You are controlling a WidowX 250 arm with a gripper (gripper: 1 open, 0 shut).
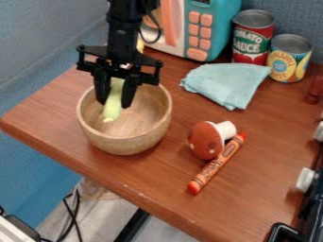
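Observation:
The black gripper (115,86) hangs over a wooden bowl (124,137), its fingers shut on a pale yellow-green elongated object (112,106). The object hangs inside the bowl's outline; whether it touches the bottom cannot be told.
A red mushroom toy (206,141) and an orange crayon (214,166) lie to the right. A light blue cloth (224,83), tomato sauce can (252,37), second can (289,59) and turquoise toy (192,28) are behind. The table's front-left is clear.

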